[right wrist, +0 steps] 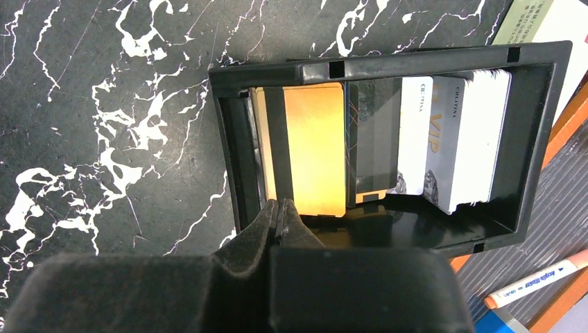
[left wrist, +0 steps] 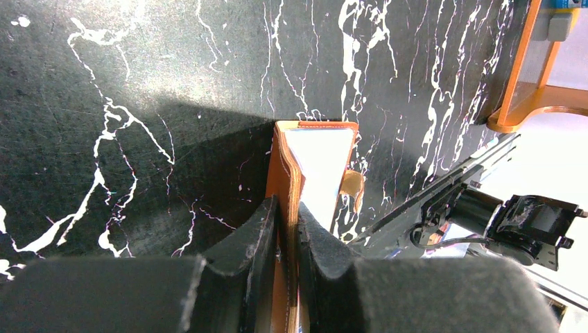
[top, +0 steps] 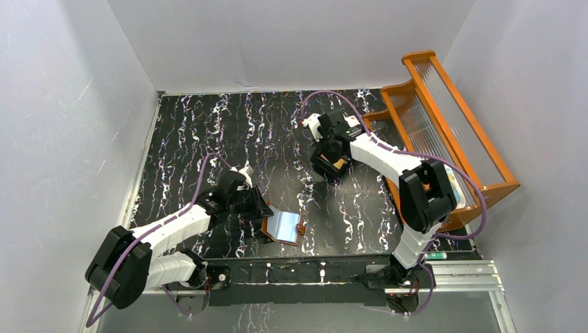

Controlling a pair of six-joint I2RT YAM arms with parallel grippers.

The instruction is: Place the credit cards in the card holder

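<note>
In the left wrist view, the brown card holder (left wrist: 326, 125) stands with its cover upright and clear pockets (left wrist: 320, 163) facing right. My left gripper is shut on that cover, the brown edge running between its fingers. In the right wrist view, a black tray (right wrist: 388, 66) holds several credit cards: a gold card (right wrist: 315, 149), a dark card (right wrist: 378, 132) and white cards (right wrist: 478, 132) leaning in a row. My right gripper is at the lower edge of the gold card, fingertips close together. Whether a card edge is between them cannot be made out.
An orange wooden rack (top: 451, 125) with ribbed panels stands along the right side. A marker (right wrist: 537, 279) lies on it. Bare dark marbled table (top: 201, 132) spreads left of the tray and behind the card holder.
</note>
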